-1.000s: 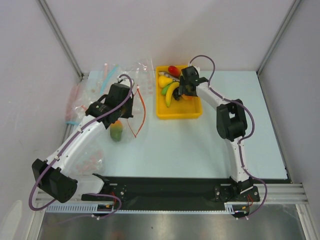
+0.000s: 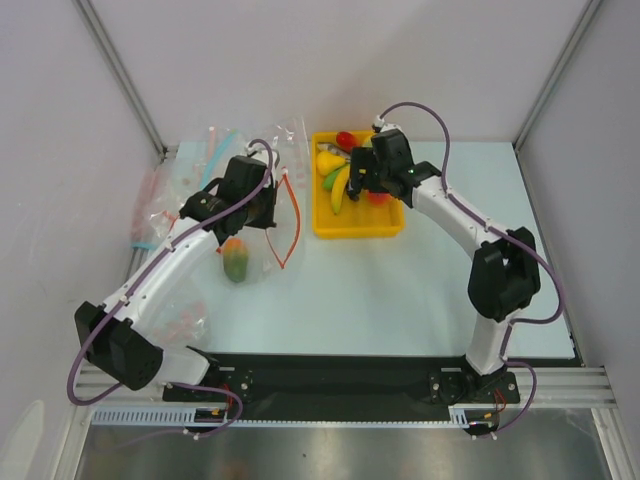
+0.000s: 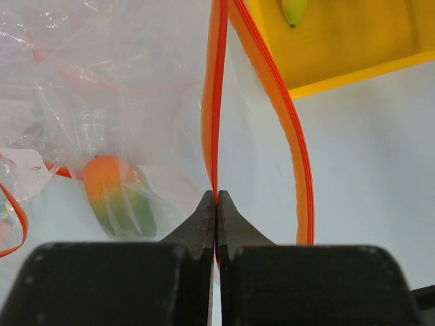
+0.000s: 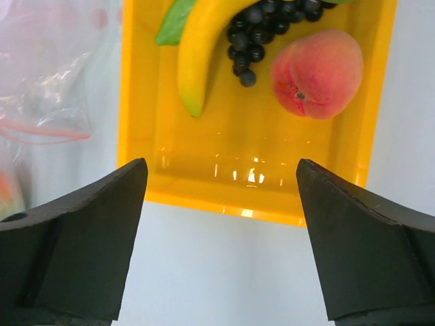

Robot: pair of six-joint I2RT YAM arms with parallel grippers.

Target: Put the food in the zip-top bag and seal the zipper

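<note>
The clear bag's orange-edged mouth (image 3: 289, 122) is spread apart, and one orange strip runs between the fingertips of my left gripper, shut on it. Inside the bag's film lies an orange-green mango (image 3: 119, 197), also seen in the top view. My right gripper stands open above the yellow tray (image 2: 355, 230), with nothing between its fingers. In the right wrist view the peach (image 4: 317, 75), dark grapes (image 4: 255, 37) and banana (image 4: 197, 54) lie in the tray ahead of the fingertips. The gripper partly covers the food in the top view.
At the tray's far side are a red item (image 2: 346, 140) and a yellow pear-shaped item (image 2: 328, 162). More crumpled clear bags (image 2: 155, 205) lie along the left side. The table's right and front middle are free.
My left gripper has shifted slightly right, drawing the bag's edge with it. The right arm has swung right and its gripper, now plainly open, looks larger above the tray.
</note>
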